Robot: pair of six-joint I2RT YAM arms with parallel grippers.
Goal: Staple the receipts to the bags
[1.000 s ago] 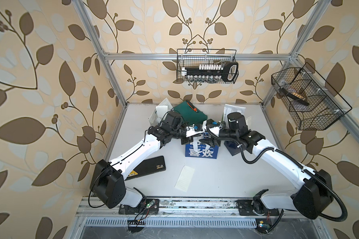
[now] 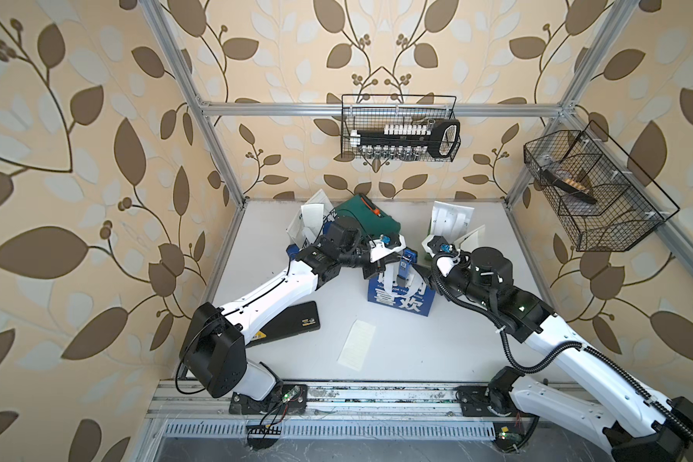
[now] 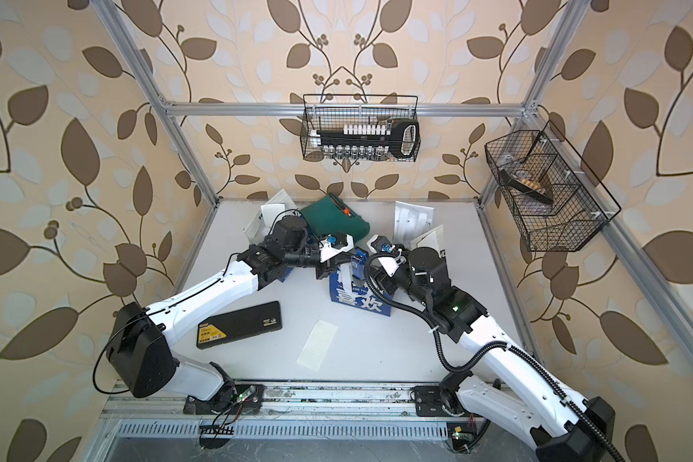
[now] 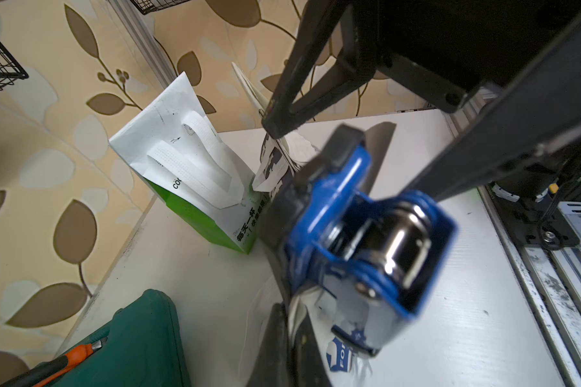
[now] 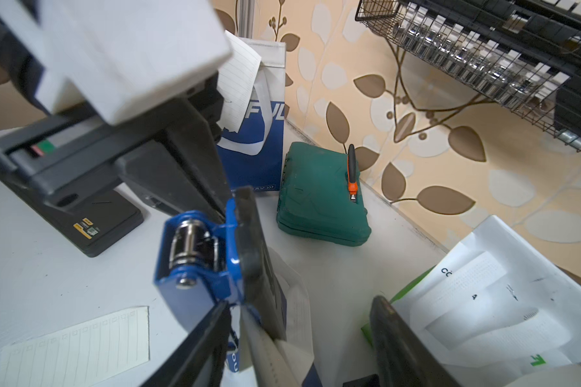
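Observation:
A blue stapler [image 5: 193, 271] stands over the top edge of a blue-and-white paper bag [image 2: 399, 300] at table centre. My left gripper is shut low on the bag's white top, just beside the stapler. My right gripper is part open, its fingers on either side of the bag top and stapler, which leans near one finger. A lined receipt [image 5: 74, 348] lies flat on the table front. Another bag [image 5: 251, 167] at the back left has a lined slip on it. Whether the stapler is gripped is hard to tell.
A green case [image 5: 322, 200] with an orange-black cutter, white bags [image 2: 450, 219] at back right, a black flat case [image 3: 238, 323] at front left. Wire baskets [image 2: 400, 127] hang on the back and right frames. The front right of the table is clear.
My right arm has swung right and changed its angle. The blue bag shifted and turned. My left arm moved slightly right.

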